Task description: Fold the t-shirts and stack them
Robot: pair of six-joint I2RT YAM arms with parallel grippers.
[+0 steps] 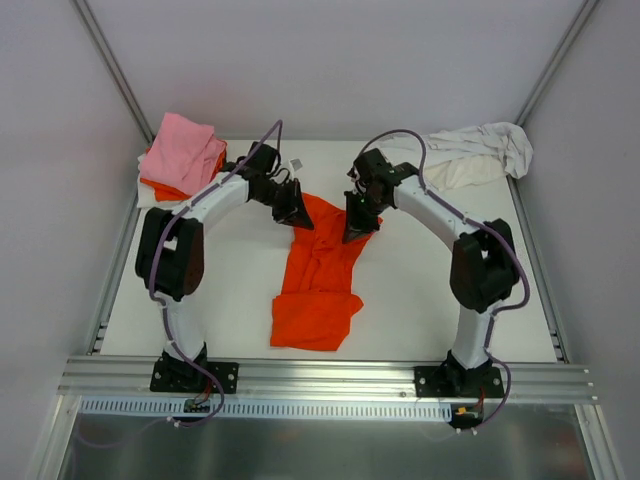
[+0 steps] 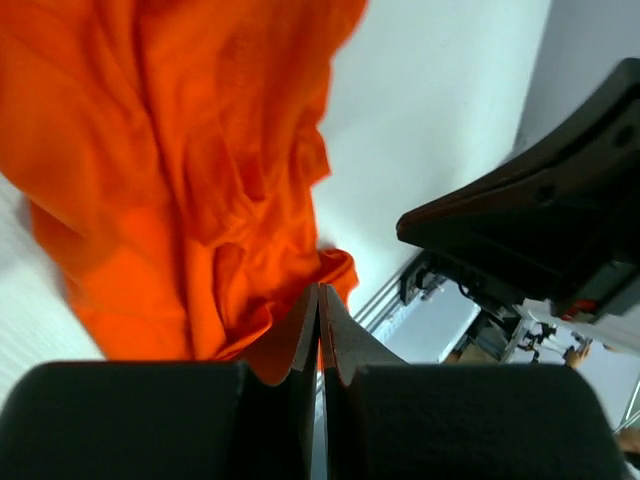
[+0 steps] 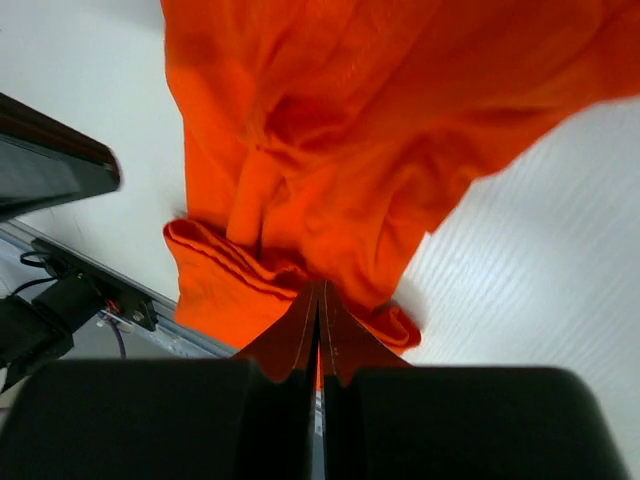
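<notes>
An orange t-shirt (image 1: pixel 310 320) lies spread on the white table, creased, its lower part forming a folded band. Both grippers hover over its upper part. My left gripper (image 1: pixel 295 215) is at the shirt's upper left; in the left wrist view its fingertips (image 2: pixel 305 335) meet, with nothing visible between them. My right gripper (image 1: pixel 352 228) is at the upper right; in the right wrist view its fingertips (image 3: pixel 335 330) are also together over the orange cloth, shut.
A stack of folded pink and orange shirts (image 1: pixel 180 145) sits at the back left. Loose white shirts (image 1: pixel 470 150) are piled at the back right. The table (image 1: pixel 420 300) is bare either side of the orange shirt.
</notes>
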